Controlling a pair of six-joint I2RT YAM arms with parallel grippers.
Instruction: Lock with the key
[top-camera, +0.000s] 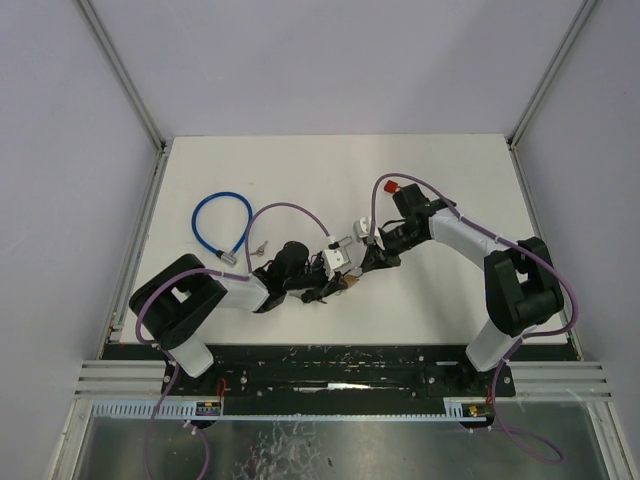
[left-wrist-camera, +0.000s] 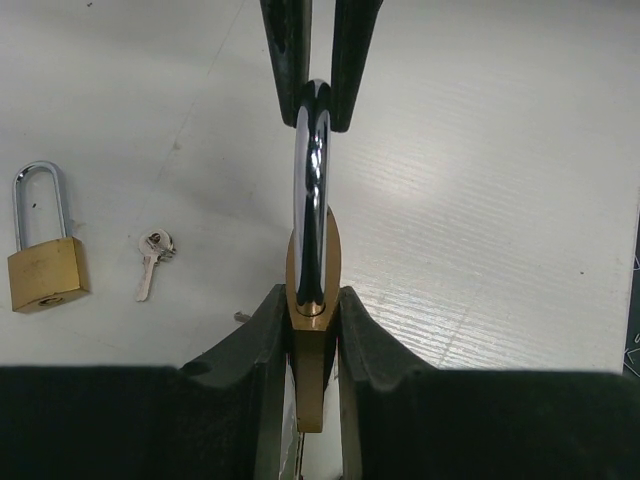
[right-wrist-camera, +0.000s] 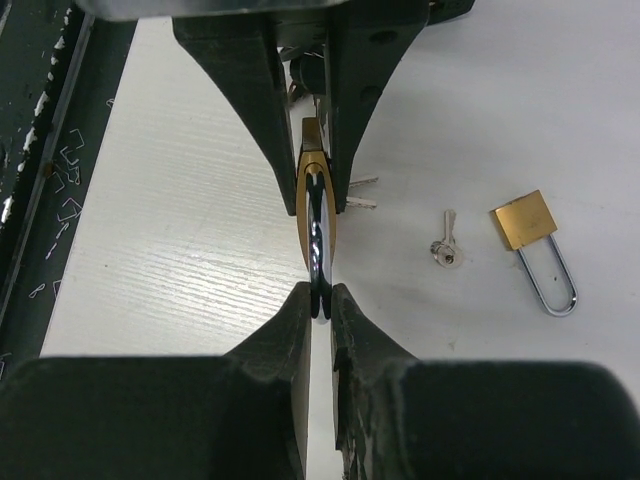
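My left gripper is shut on the brass body of a padlock (left-wrist-camera: 310, 390), whose steel shackle points up in the left wrist view. My right gripper is shut on that same lock's shackle (right-wrist-camera: 318, 230); the left gripper's fingers hold the brass end beyond it. In the top view both grippers meet near the middle of the table. Part of a key seems to show beyond the lock body in the left wrist view, mostly hidden.
A second padlock (left-wrist-camera: 47, 275) and a loose key (left-wrist-camera: 152, 260) lie on the table (top-camera: 450, 160). A blue cable lock (top-camera: 199, 220) lies at the left, a red padlock (top-camera: 390, 187) at the back right. The back of the table is mostly clear.
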